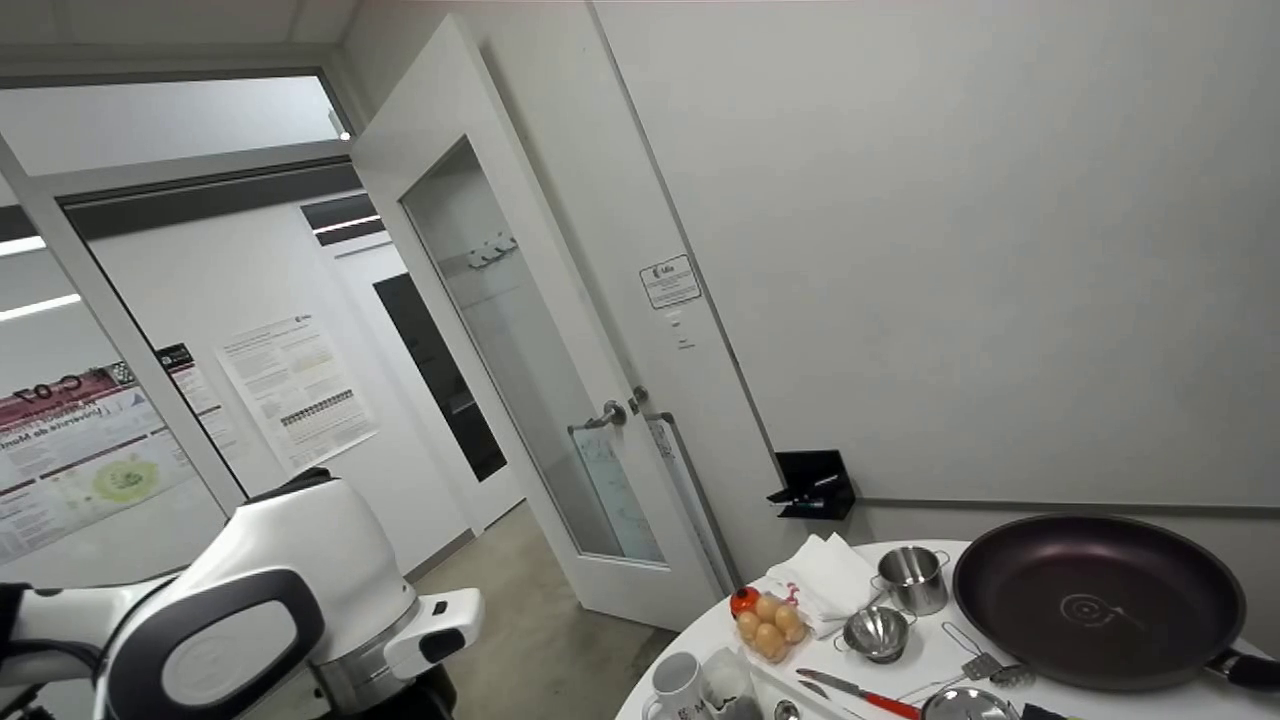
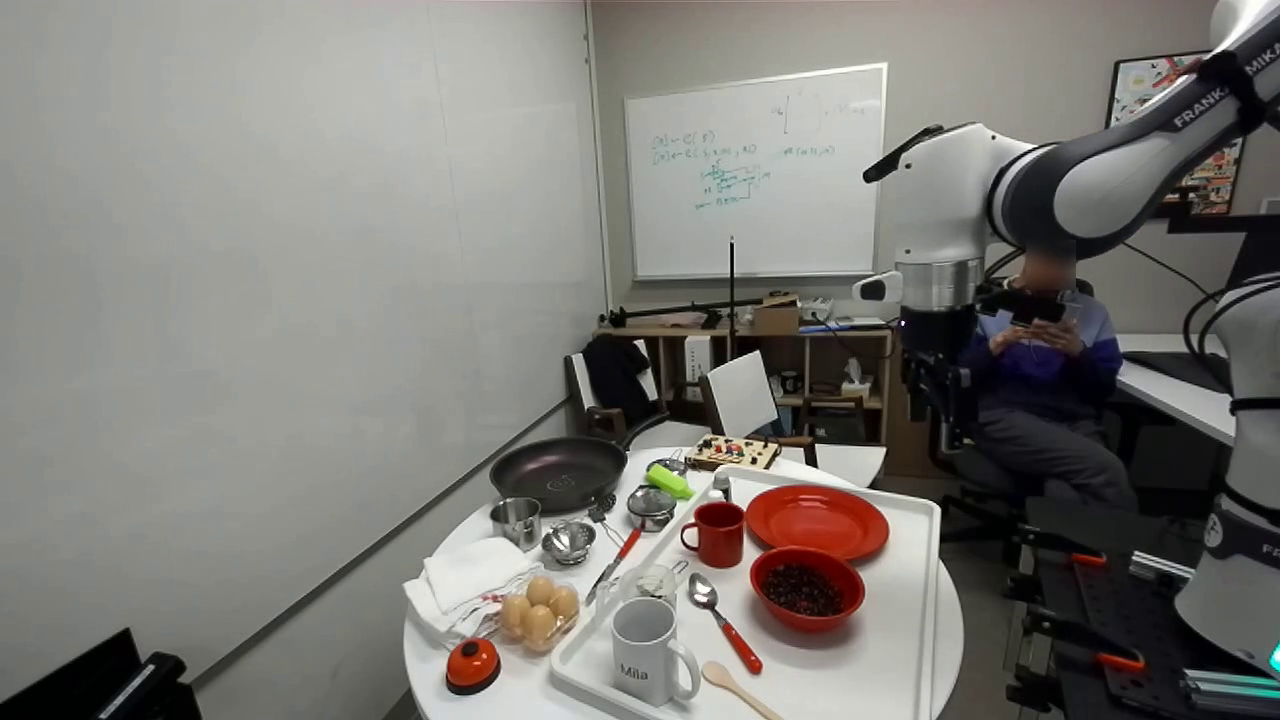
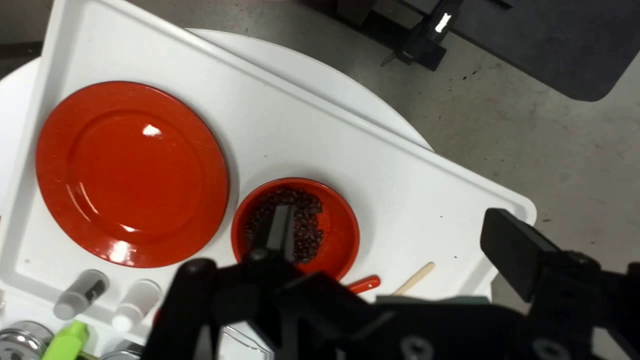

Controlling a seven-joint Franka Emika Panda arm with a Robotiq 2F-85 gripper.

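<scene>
My gripper is open, its fingers wide apart with nothing between them. In the second exterior view it points down, raised above and beyond the tray's right side. Below it in the wrist view lies a red bowl holding dark beans, partly covered by one finger. Beside the bowl is an empty red plate. Nearer the tray's front, a red-handled spoon, a wooden spoon and a white mug rest. A red mug stands left of the plate.
Left of the tray are a large pan, a steel pot, a red-handled knife, boxed eggs, a white cloth and a red timer. Bare tray surface shows right of the bowl.
</scene>
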